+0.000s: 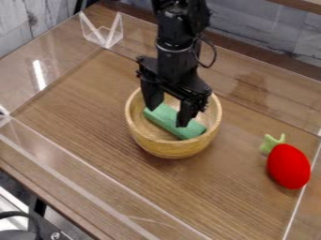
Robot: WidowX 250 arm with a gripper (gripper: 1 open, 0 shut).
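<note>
The black gripper (170, 97) hangs open over a wooden bowl (172, 146), one finger at the bowl's left part and the other at its right, reaching down inside the rim. A green block (170, 120) lies in the bowl between and below the fingertips, partly hidden by the gripper.
A red object with a green top (287, 167), like a toy vegetable, lies at the right. A clear plastic item (103, 30) is at the back left. The wooden table is clear at the left and front. A dark cable is at the lower left corner.
</note>
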